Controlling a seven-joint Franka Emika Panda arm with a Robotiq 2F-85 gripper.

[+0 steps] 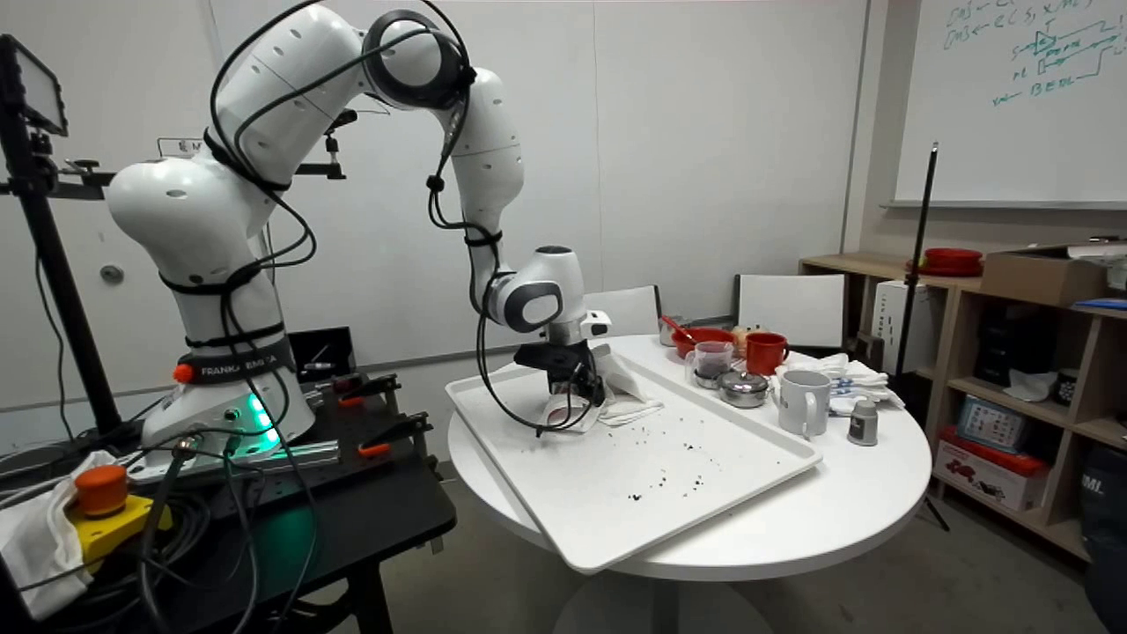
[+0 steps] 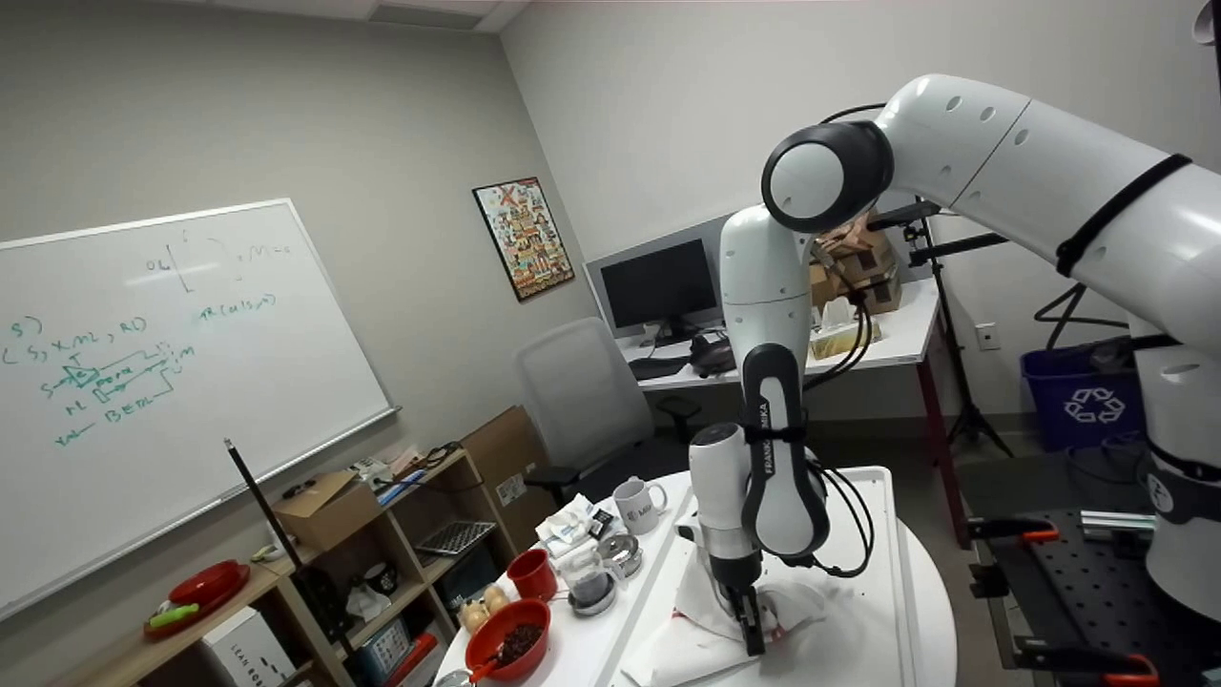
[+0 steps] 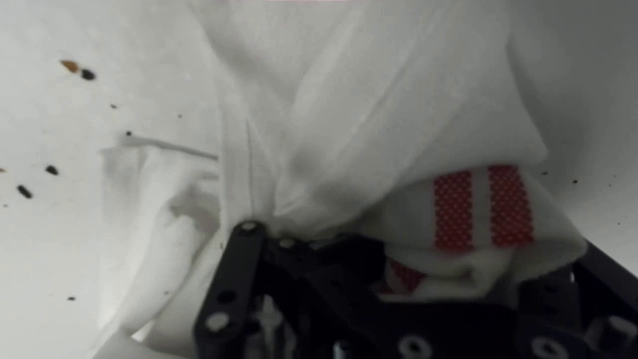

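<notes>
A white cloth with red stripes is bunched at my gripper, its folds gathering to the fingertips in the wrist view. The fingers are shut with the cloth pinched between them. In exterior view 1 the cloth lies on the white tray, below and beside the gripper. From the other side, the gripper points down into the cloth. Dark crumbs are scattered over the tray, and a few more crumbs show left of the cloth in the wrist view.
Along the table's far side stand a grey mug, a red mug, a metal tin, a small grey shaker and a red bowl. Bare tray surface lies toward the front and right.
</notes>
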